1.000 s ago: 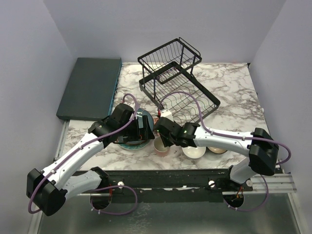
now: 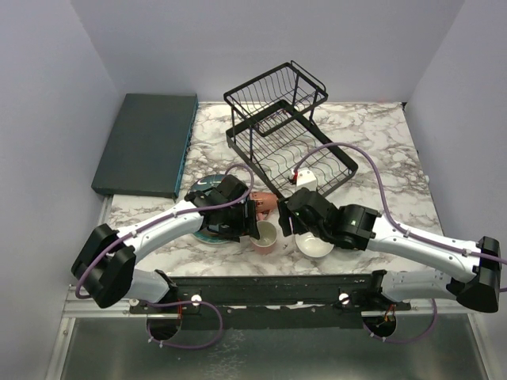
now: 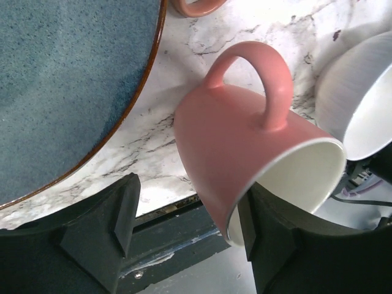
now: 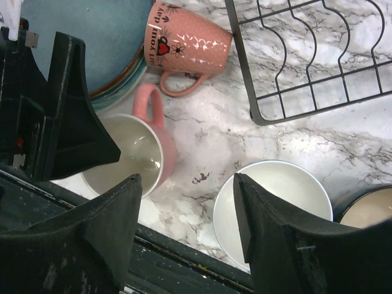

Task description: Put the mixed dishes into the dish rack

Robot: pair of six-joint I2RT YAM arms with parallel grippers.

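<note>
A pink mug (image 3: 217, 141) stands near the table's front edge, handle toward the back. My left gripper is part open at the mug's near side, one finger at its rim. My right gripper hovers part open between that mug and a white bowl (image 4: 275, 190), nothing seen between its fingers. A terracotta printed mug (image 4: 187, 43) lies on its side by the blue plates (image 4: 92, 30). The black two-tier dish rack (image 4: 245, 73) stands behind.
A dark-rimmed beige bowl (image 4: 367, 208) is right of the white bowl. A dark board (image 2: 142, 142) lies at the back left. Clear marble is at the right rear.
My left gripper has moved right from over the plates to the pink mug. The right gripper has moved right, away from above that mug toward the white bowl.
</note>
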